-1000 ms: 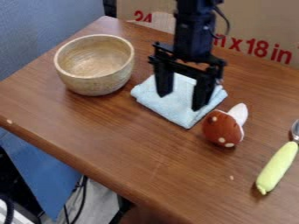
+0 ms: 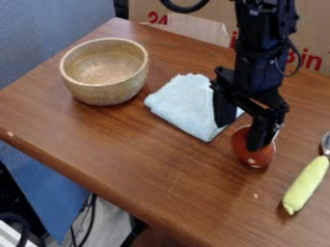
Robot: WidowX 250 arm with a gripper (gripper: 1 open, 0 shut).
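My black gripper [image 2: 245, 130] is lowered over a red-brown plush toy [image 2: 253, 152] at the right of the table, its lower fingers over the toy's top and hiding much of it; whether they close on it cannot be seen. A light blue folded cloth [image 2: 183, 104] lies just left of the gripper. A wooden bowl [image 2: 103, 87] stands at the back left. A yellow-green utensil handle [image 2: 304, 185] lies at the right.
A utensil's metal end lies at the right edge, joined to its yellow-green handle. A cardboard box [image 2: 314, 43] stands behind. The front-left part of the table [image 2: 129, 164] is bare.
My gripper has moved right from above the cloth and down onto the plush toy, whose white part is now largely covered.
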